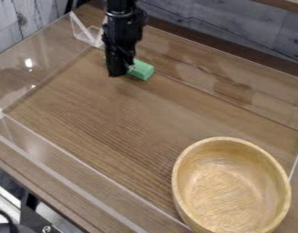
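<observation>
My black gripper [120, 65] reaches down from the top, back near the middle-left of the wooden table [115, 136]. Its fingertips are beside the left end of a green block [140, 70], partly in front of it or at it. I cannot make out whether the fingers are open or shut, or whether they touch the block.
A large empty tan bowl [231, 191] sits at the front right. A clear plastic piece [87, 35] is near the back left edge. The table's middle and left are otherwise clear, with walls along the back.
</observation>
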